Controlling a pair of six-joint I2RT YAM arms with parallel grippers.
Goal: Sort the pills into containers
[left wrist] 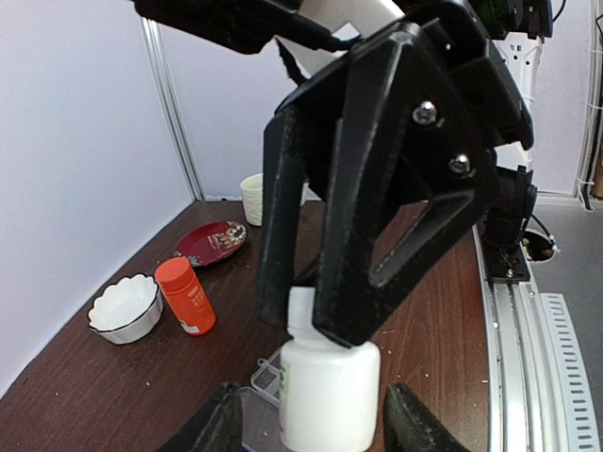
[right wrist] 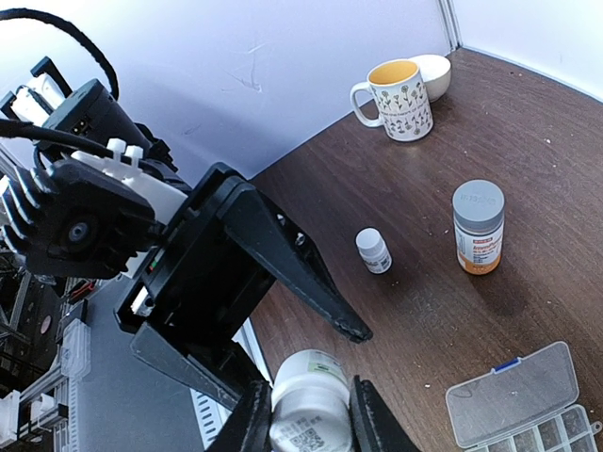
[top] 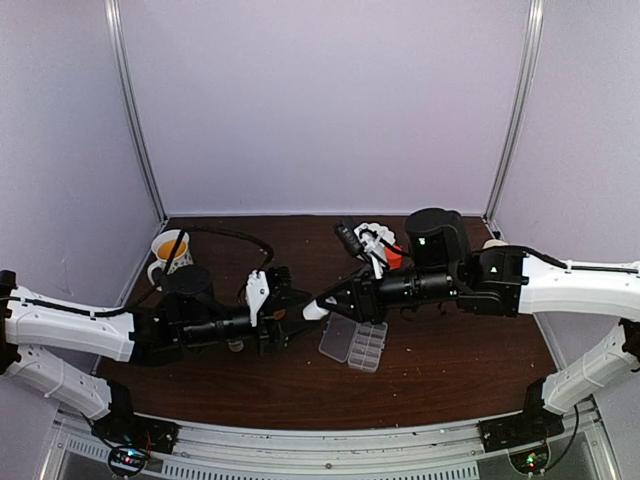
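Note:
A white pill bottle (top: 315,310) is held in the air between the two arms, over the middle of the table. My right gripper (top: 330,303) is shut on its narrower end, which shows clearly in the left wrist view, where the wider bottle body (left wrist: 330,395) hangs below. My left gripper stands open with one finger to each side of that wider body; contact is not clear. In the right wrist view, the bottle's near end (right wrist: 311,424) sits between the right fingers. A clear pill organizer (top: 366,346) lies with its lid open beneath.
A grey-capped bottle (right wrist: 479,226) and a small white bottle (right wrist: 374,250) stand on the left side, with a flowered mug (right wrist: 400,102) behind. Toward the right are an orange bottle (left wrist: 186,296), a white bowl (left wrist: 127,311) and a red plate (left wrist: 211,243). The table front is clear.

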